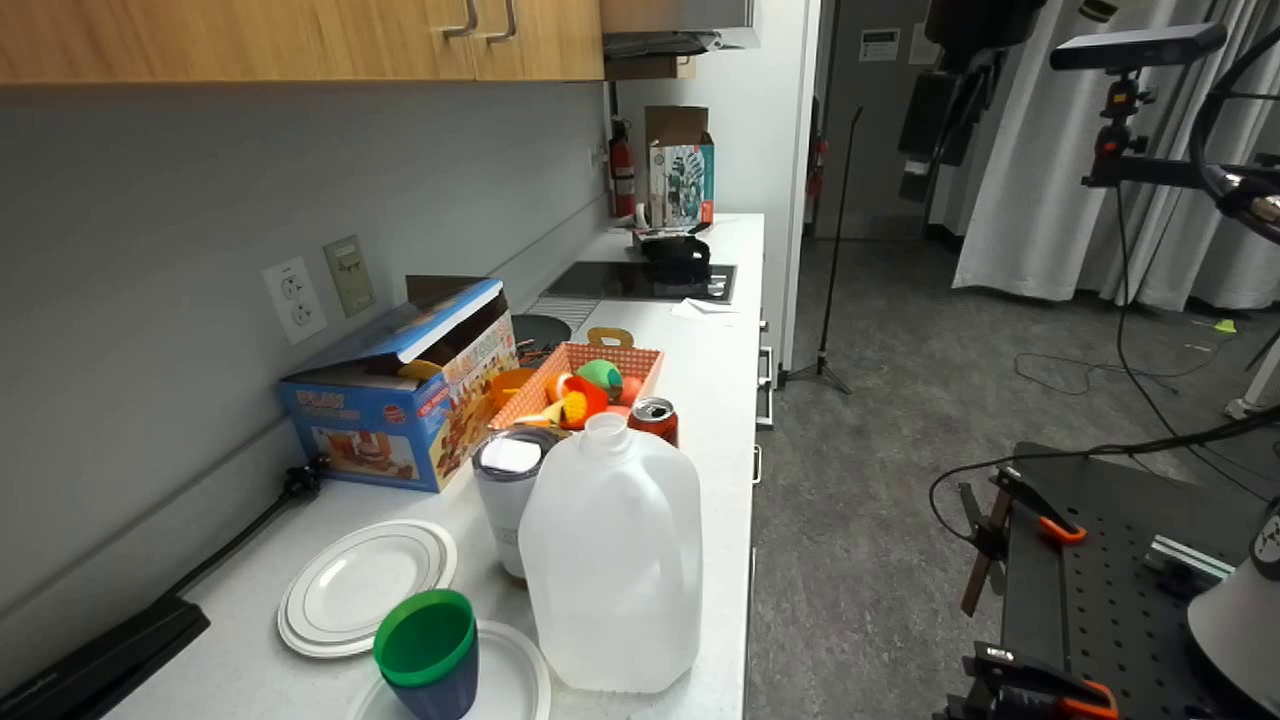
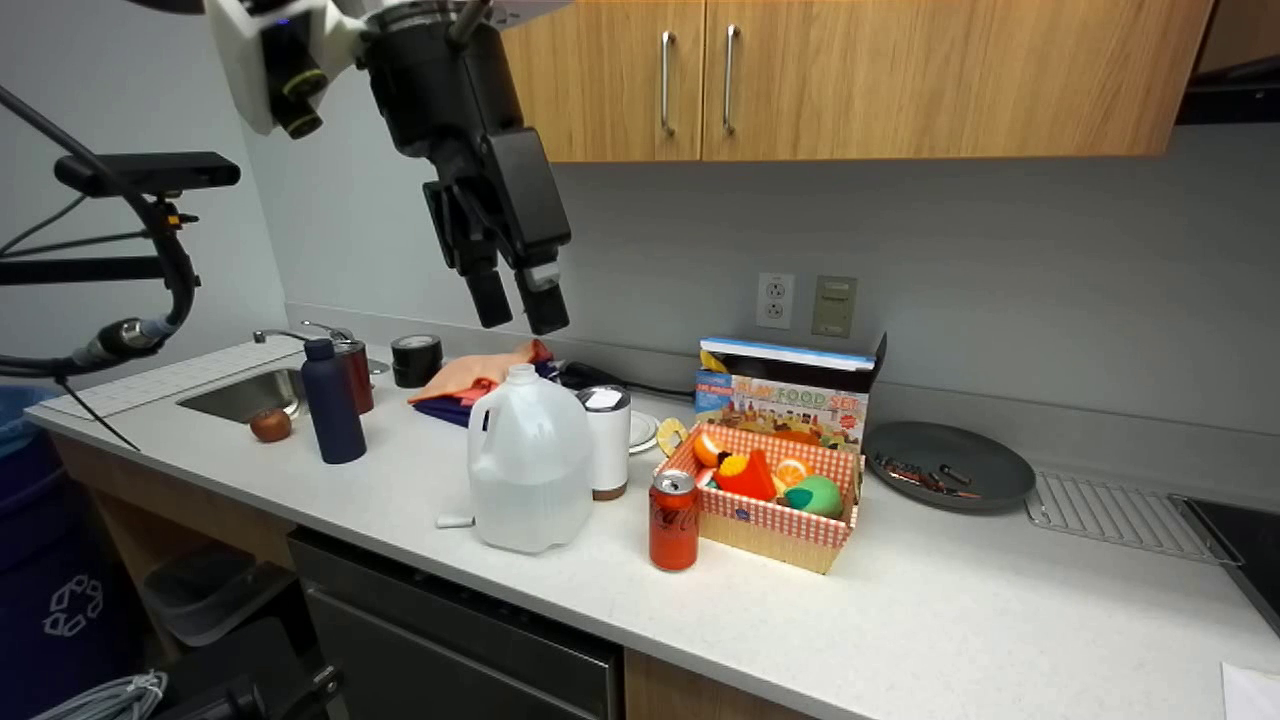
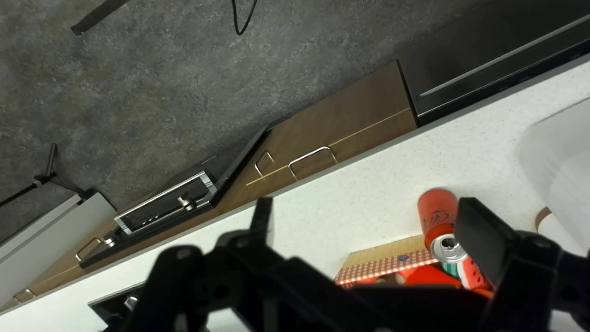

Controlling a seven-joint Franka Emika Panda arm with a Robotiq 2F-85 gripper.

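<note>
My gripper hangs in the air, well above the counter and pointing down, its fingers spread with nothing between them. In the wrist view one finger is on the left and the other, at the right, partly covers a red soda can. That can stands upright at the front of a checkered basket of toy fruit. Left of the can is a translucent milk jug, upright and uncapped. Behind the jug stands a white tumbler.
A play food box leans open behind the basket. A dark pan and wire rack lie to the right. A navy bottle stands near the sink. Plates and stacked cups are by the wall. The right front counter is clear.
</note>
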